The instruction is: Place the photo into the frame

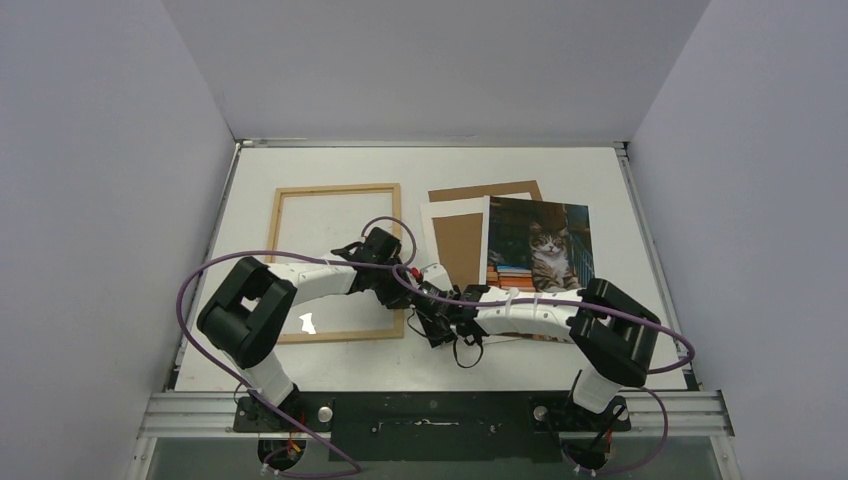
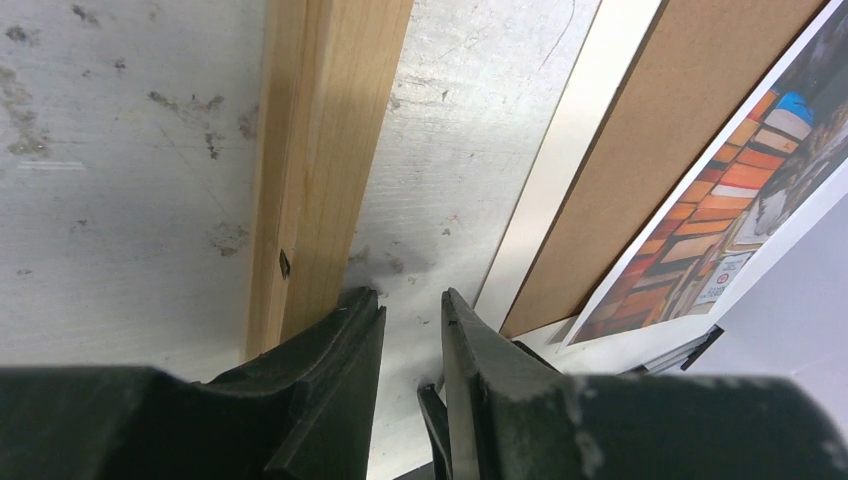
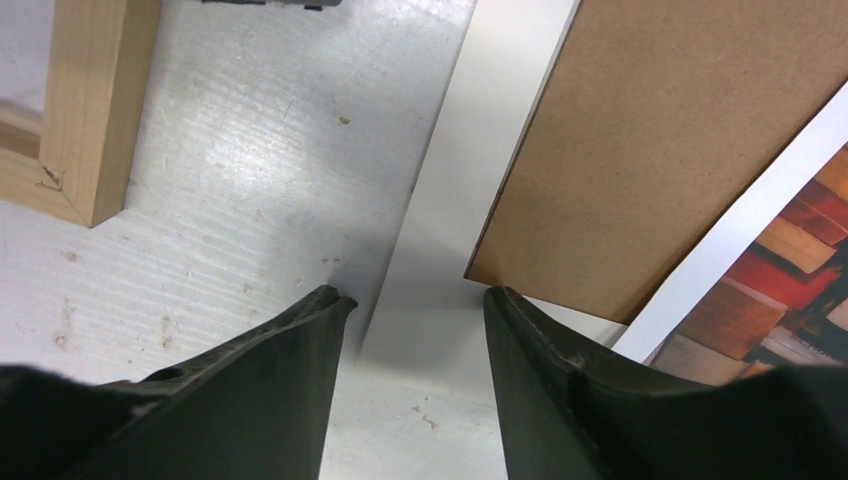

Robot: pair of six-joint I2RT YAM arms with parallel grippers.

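The wooden frame [image 1: 335, 188] [image 2: 330, 120] [image 3: 95, 100] lies left on the table. My left gripper is at its right edge; whether anything sits between its fingertips cannot be made out. My right gripper stands part open over the corner of a white-bordered sheet [image 3: 455, 180] with a brown board [image 3: 650, 120] on it. The cat photo [image 1: 540, 240] [image 2: 720, 220] [image 3: 760, 310] lies to the right, overlapping these sheets.
A second brown board [image 1: 480, 190] shows behind the white sheet. The back of the table [image 1: 430, 165] and its far right edge are clear. Both arms are close together at the centre front.
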